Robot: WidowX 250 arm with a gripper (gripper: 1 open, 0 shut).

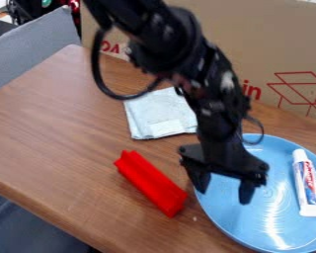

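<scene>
The black arm reaches down from the top, and its gripper (224, 186) hangs open over the left part of a blue plate (267, 227). A white toothpaste tube (308, 183) with red and blue print lies on the plate's right side, right of the gripper. A red object (150, 183) lies on the wooden table left of the plate, apart from the gripper. I cannot make out anything between the fingers.
A folded white cloth (158, 117) lies behind the red object, partly behind the arm. A cardboard box (279, 69) stands along the back. The table's left part (48, 128) is clear, with its edge at lower left.
</scene>
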